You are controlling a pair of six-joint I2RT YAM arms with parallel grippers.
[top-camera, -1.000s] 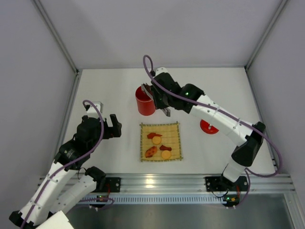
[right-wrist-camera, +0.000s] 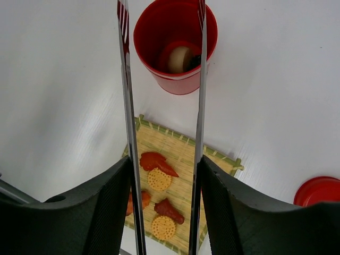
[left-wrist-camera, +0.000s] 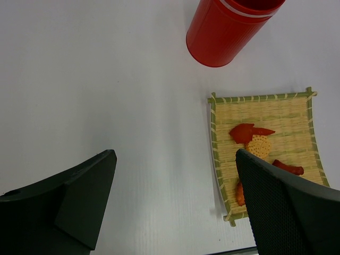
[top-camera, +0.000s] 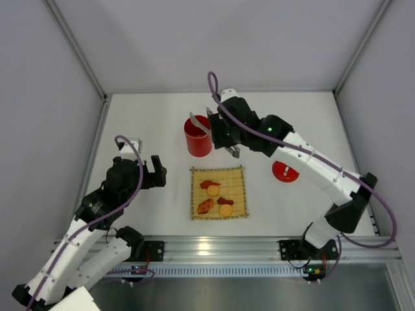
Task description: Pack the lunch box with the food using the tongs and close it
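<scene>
A red cylindrical container (top-camera: 198, 146) stands at the back middle; in the right wrist view a round tan item (right-wrist-camera: 178, 59) and something dark lie inside it. My right gripper (top-camera: 214, 126) hangs over it, holding a pair of long thin metal tongs, their tips apart with nothing between them. A woven mat (top-camera: 233, 181) in front holds red meat-like pieces (right-wrist-camera: 167, 211), round tan biscuits (right-wrist-camera: 163, 227) and an orange piece (top-camera: 205, 206). My left gripper (top-camera: 148, 172) stands open left of the mat, its pads empty.
A red lid (top-camera: 285, 172) lies to the right of the mat. The table (top-camera: 130, 110) is clear at the back corners and left of the container. Metal rails run along the front edge.
My right arm has shifted up, right and slightly toward the front over the last second, its gripper still above the container. The left arm and the food have stayed still.
</scene>
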